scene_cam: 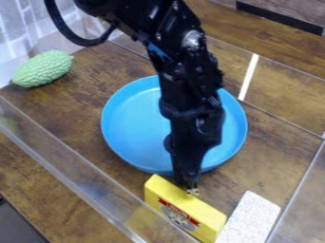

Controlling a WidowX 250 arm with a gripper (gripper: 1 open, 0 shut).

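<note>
My black gripper [191,180] hangs down over the front of a blue plate [133,114], its tip just at the upper edge of a yellow box [178,209] with a red label. The fingertips look closed, with nothing visible between them, though they are small and dark. The arm hides the middle of the plate.
A green bumpy object [44,68] lies at the upper left. A white block [254,220] sits right of the yellow box at the front. Clear walls run along the front left and right. Bare wooden floor is free at left and upper right.
</note>
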